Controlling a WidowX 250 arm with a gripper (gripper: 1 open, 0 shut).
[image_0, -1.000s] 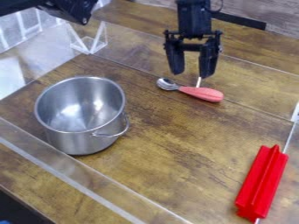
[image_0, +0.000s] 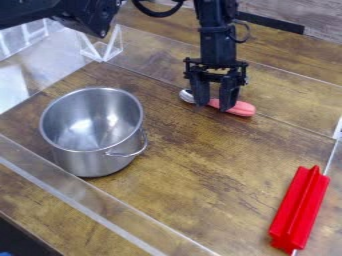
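Note:
My gripper (image_0: 214, 98) is low over a spoon with a pink handle (image_0: 235, 108) on the wooden table, its black fingers both over the spoon, spread along its length. The fingers look part open; whether they touch the spoon is unclear. The spoon's silver head (image_0: 189, 95) shows just left of the fingers.
A large steel pot (image_0: 91, 122) stands at the left. A red tray-like object (image_0: 298, 208) lies at the front right. The table's middle and front (image_0: 187, 200) are otherwise clear.
My gripper has come down and slightly left onto the spoon, from above and behind it. The spoon looks unmoved.

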